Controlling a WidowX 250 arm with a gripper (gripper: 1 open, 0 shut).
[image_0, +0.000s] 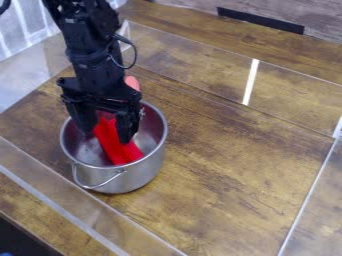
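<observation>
A silver metal pot (120, 175) with a wire handle stands on the wooden table at the left. Inside it lies a red object (118, 148). My black gripper (104, 128) reaches down into the pot's top from above, over the red object and partly covering it. Its fingers are open, and I see no grip on the red object. A pink round item (131, 84) shows behind the arm, mostly hidden.
The wooden table (247, 170) is clear across the middle and right, crossed by pale tape lines. A dark edge runs along the back right.
</observation>
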